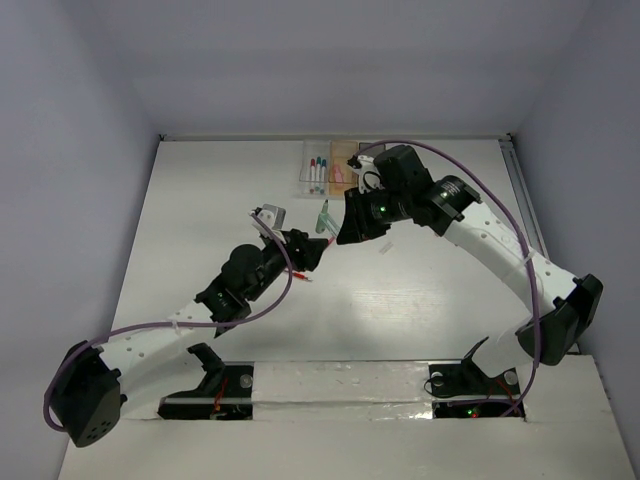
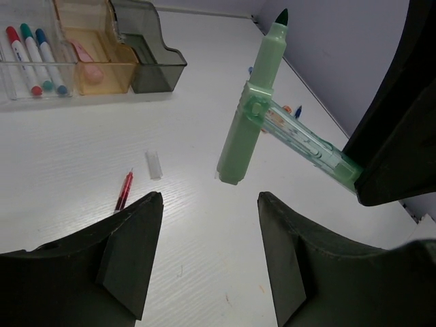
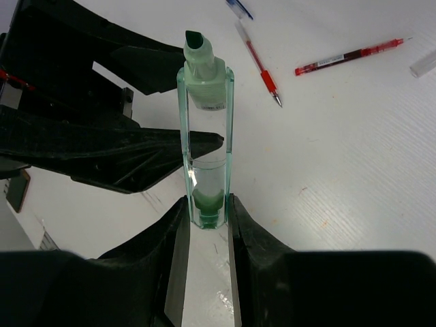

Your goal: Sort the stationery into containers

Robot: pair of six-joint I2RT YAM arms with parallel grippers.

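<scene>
A green marker-like item (image 2: 246,126) with a dark green tip is joined to a clear, green-tinted arm (image 2: 306,143). My right gripper is shut on the far end of that clear arm, holding the item above the table. My left gripper stands open, its fingertips on either side of the line of the green body and just short of its lower end. The right wrist view shows the left fingers (image 3: 163,146) beside the item; whether they touch it I cannot tell. At the back is a container with a clear (image 1: 302,180), an orange (image 2: 109,75) and a dark compartment (image 2: 158,76).
Red, green and blue markers (image 2: 30,58) lie in the clear compartment, and a pink item (image 2: 87,61) in the orange one. Red pens (image 3: 262,68), a blue pen (image 3: 238,8) and a small clear piece (image 2: 153,165) are on the table. Its front is bare.
</scene>
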